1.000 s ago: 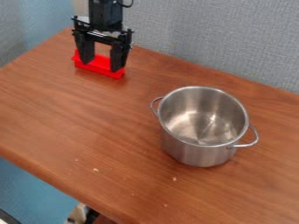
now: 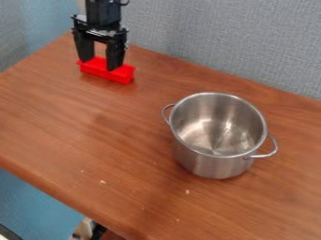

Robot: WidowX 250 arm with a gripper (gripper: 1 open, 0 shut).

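At the back left of the wooden table, my black gripper (image 2: 99,54) stands open, its two fingers reaching down over a red block (image 2: 114,74) that lies on the table. Whether the fingertips touch the block I cannot tell. A steel pot (image 2: 216,145) with two handles sits upright on the right part of the table.
The table (image 2: 100,141) is clear through its middle and front left. A grey textured wall (image 2: 213,47) runs along the back. The table's left edge drops to a blue surface at the lower left.
My gripper has moved a little to the left over the red block. The block and the pot appear unmoved.
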